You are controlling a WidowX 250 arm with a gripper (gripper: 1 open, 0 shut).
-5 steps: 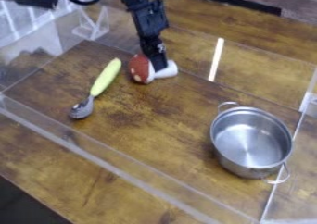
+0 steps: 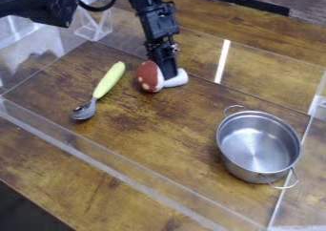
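My gripper [image 2: 162, 63] hangs at the upper middle, its tip down behind a red object [image 2: 149, 75] with a white part [image 2: 174, 78] beside it. The fingertips are small and dark, partly hidden there; I cannot tell whether they touch it. To the left lies a metal spoon-like utensil [image 2: 86, 109] with a yellow handle. A steel pot [image 2: 254, 144] with handles stands at the lower right.
The wooden table [image 2: 128, 178] has bare room in the front and middle. Clear panel edges run along the left, right and back.
The arm has shifted slightly at the upper middle, and the red object with its white part has moved a little. The pot and utensil are unchanged.
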